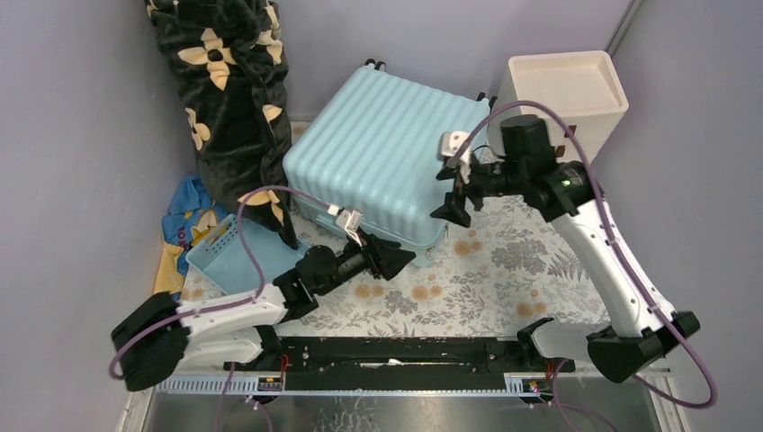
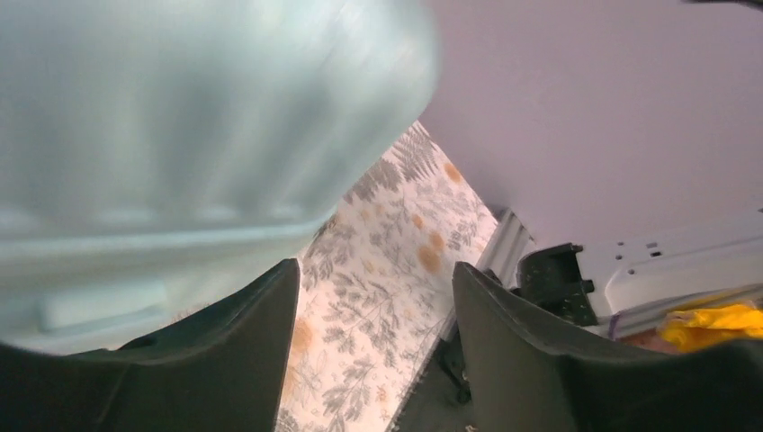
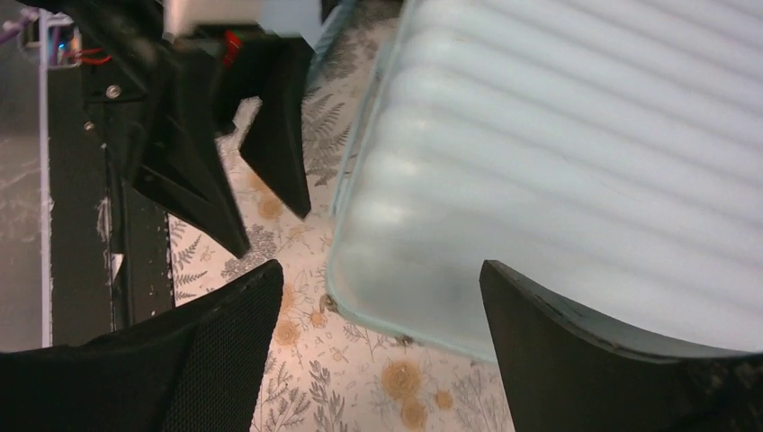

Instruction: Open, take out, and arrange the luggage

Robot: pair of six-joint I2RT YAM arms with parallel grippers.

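A light blue ribbed suitcase [image 1: 382, 153] lies on its side on the floral mat [image 1: 513, 270]. My left gripper [image 1: 396, 256] is at its front lower edge, part open with nothing between its fingers; in the left wrist view the blurred shell [image 2: 207, 126] fills the upper left. My right gripper [image 1: 450, 202] stands open over the suitcase's right front corner. In the right wrist view that corner [image 3: 378, 261] sits between and beyond the open fingers, apart from them as far as I can tell.
A dark flowered blanket [image 1: 220, 108] hangs at the back left, above a blue basket [image 1: 211, 261] and colorful cloth [image 1: 184, 216]. A white drawer unit [image 1: 562, 76] stands at the back right. The mat's front and right parts are clear.
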